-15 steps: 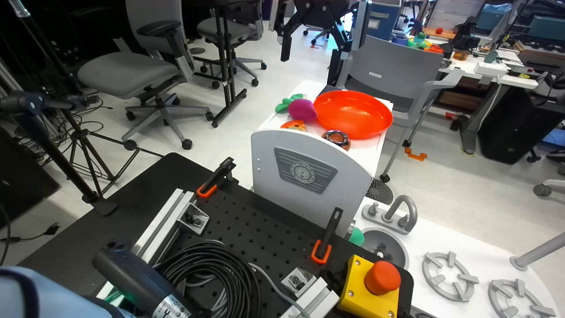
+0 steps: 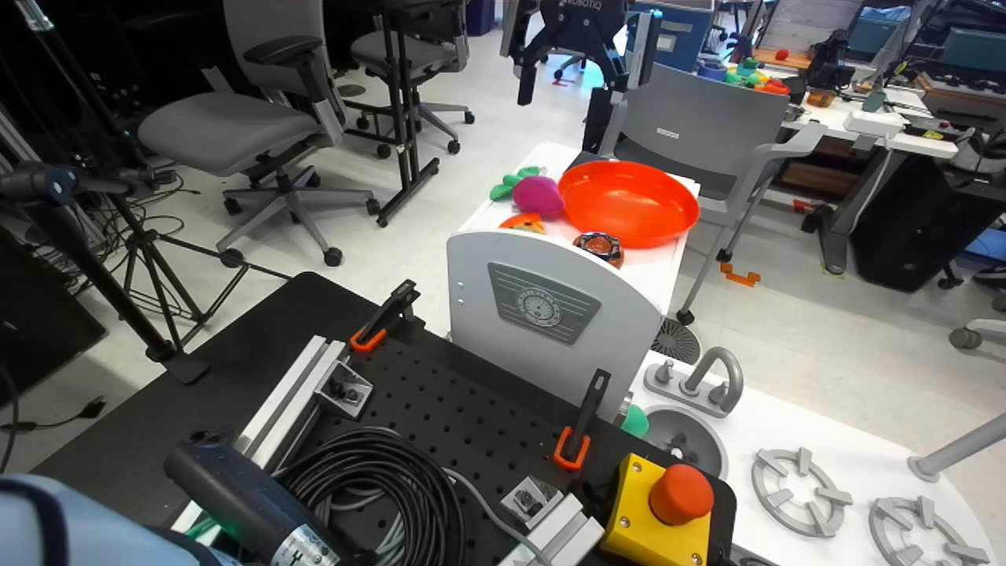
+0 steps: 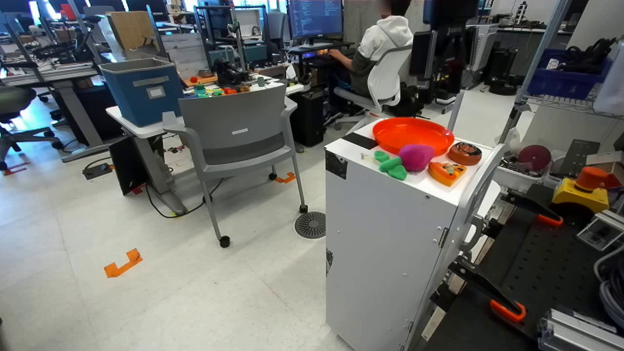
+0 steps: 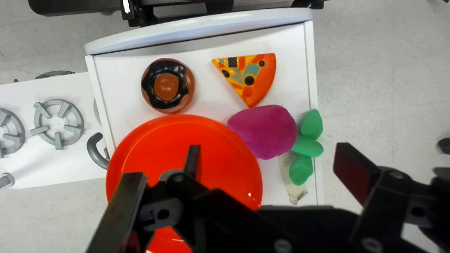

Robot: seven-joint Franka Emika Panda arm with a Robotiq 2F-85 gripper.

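Observation:
High over the white cabinet top, my gripper [image 2: 563, 99] hangs with its fingers wide apart and nothing between them. On the cabinet top [image 4: 206, 86] lies a large red-orange plate [image 4: 219, 151], partly hidden by the gripper in the wrist view. A toy donut [image 4: 166, 86] with dark icing, a toy pizza slice [image 4: 249, 76] and a purple plush vegetable [image 4: 268, 130] with green leaves [image 4: 307, 146] lie beside the plate, none of them on it. The purple plush is close against the plate's rim. In exterior view 2 the gripper is partly in sight.
A raised grey back panel [image 2: 490, 283] borders the cabinet top. Beyond it is a black perforated table [image 2: 443, 377] with clamps, cables and a yellow-and-red emergency stop [image 2: 660, 514]. A grey chair [image 3: 240, 131] stands by the cabinet. To one side is a toy sink [image 2: 684, 439].
In exterior view 1 my gripper has shifted slightly right, still open and high above the cabinet. The plate and toys have not moved.

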